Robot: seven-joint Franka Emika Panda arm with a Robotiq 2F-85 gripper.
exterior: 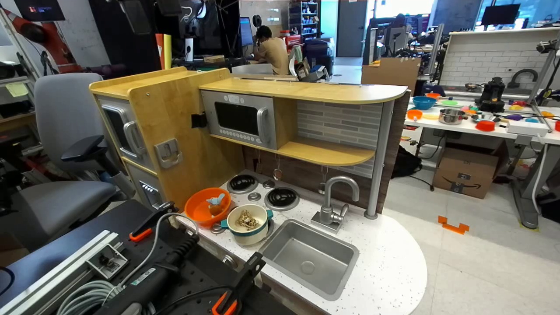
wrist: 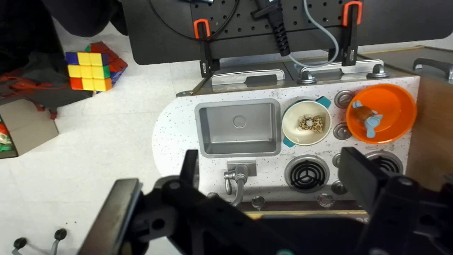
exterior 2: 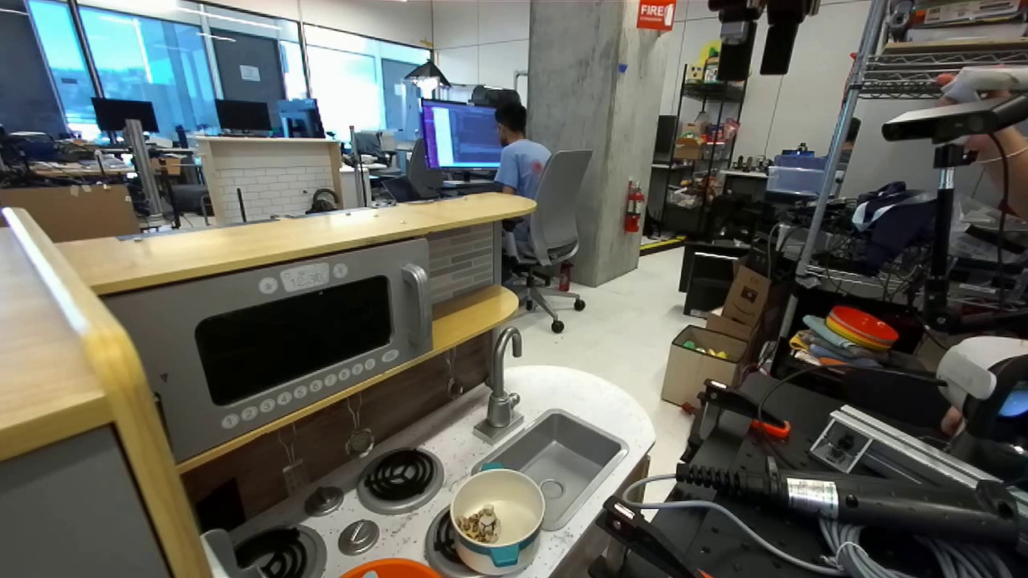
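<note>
My gripper is open, its two dark fingers spread wide high above the toy kitchen counter, with nothing between them. Below, a cream pot [wrist: 299, 134] with teal handles holds a leopard-patterned item [wrist: 316, 123]; exterior view 1 shows the same pot [exterior: 245, 237] beside the sink [exterior: 336, 262]. An orange bowl [wrist: 397, 112] contains a brown and light-blue toy [wrist: 372, 122]. The grey sink basin [wrist: 238, 142] looks empty. In exterior view 2 the pot [exterior 2: 518, 501] stands on a burner, and only the rim of the orange bowl [exterior 2: 390, 569] shows.
A faucet [wrist: 241, 173] rises behind the sink. The shelf [exterior: 325, 152] and microwave [exterior: 239, 120] overhang the back of the counter. Clamps and cables lie on the black table [wrist: 161, 38] along the front. The counter's rounded end [wrist: 176, 127] is bare.
</note>
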